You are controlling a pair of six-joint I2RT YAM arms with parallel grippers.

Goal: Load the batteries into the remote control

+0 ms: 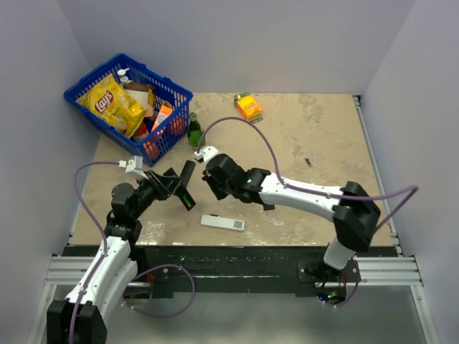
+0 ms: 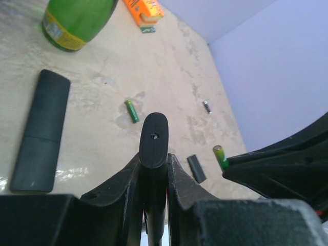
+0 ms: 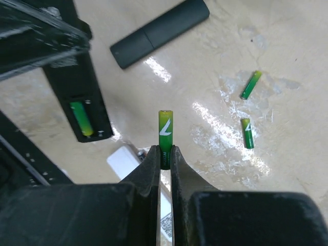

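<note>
My left gripper (image 1: 171, 185) is shut on the black remote body (image 2: 154, 138), seen end-on in the left wrist view; in the right wrist view one green battery (image 3: 82, 118) lies in its open compartment. My right gripper is shut on a green battery (image 3: 165, 133), held upright in that image, to the right of the remote. Two more batteries, a tilted one (image 3: 250, 84) and a lower one (image 3: 247, 133), lie apart on the table. A second black remote (image 2: 38, 130) rests face down on the table near the bottle.
A blue basket (image 1: 86, 97) of groceries stands back left, beside a green bottle (image 1: 196, 132). A yellow pack (image 1: 249, 107) lies at the back. A white remote-like object (image 1: 222, 223) lies near the front edge. The right part of the table is mostly clear.
</note>
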